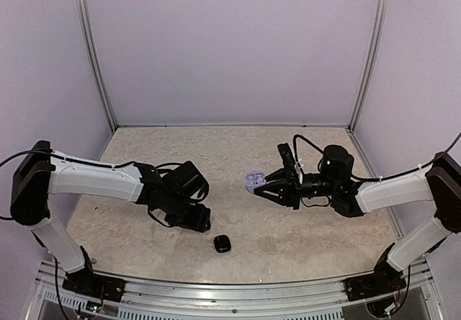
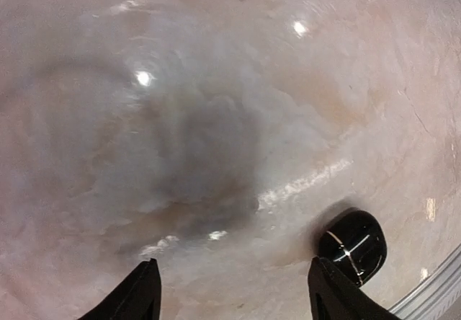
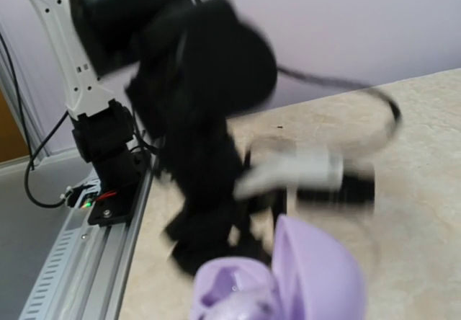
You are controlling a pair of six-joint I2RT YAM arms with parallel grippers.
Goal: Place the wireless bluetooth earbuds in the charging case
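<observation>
The open purple charging case is held up off the table by my right gripper, which is shut on it. In the right wrist view the case shows its raised lid and the earbud slots, partly out of frame. A small glossy black oval object lies on the table near the front. My left gripper is just behind and left of it, part open with nothing between its fingertips; in the left wrist view the black object is beside its right finger.
The table is mostly bare, with free room at the back and middle. A metal rail runs along the front edge, and walls stand at the back and sides. A small pale item is at the front left.
</observation>
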